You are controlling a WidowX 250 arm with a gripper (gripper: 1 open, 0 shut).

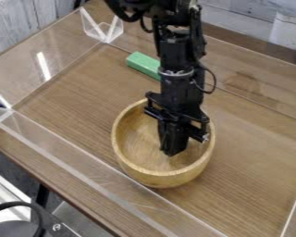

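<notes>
A round tan wooden bowl (144, 162) sits on the wooden table near the middle of the view. My black gripper (176, 143) points down from the top, its lower end inside the bowl at the back right. The fingertips are dark and small, so I cannot make out how far apart they are or whether anything is between them.
A green block (144, 65) lies behind the bowl, left of the arm. A clear plastic object (103, 28) stands at the back left. A black cable or ring (15, 208) is at the bottom left corner. The table is bare to the right.
</notes>
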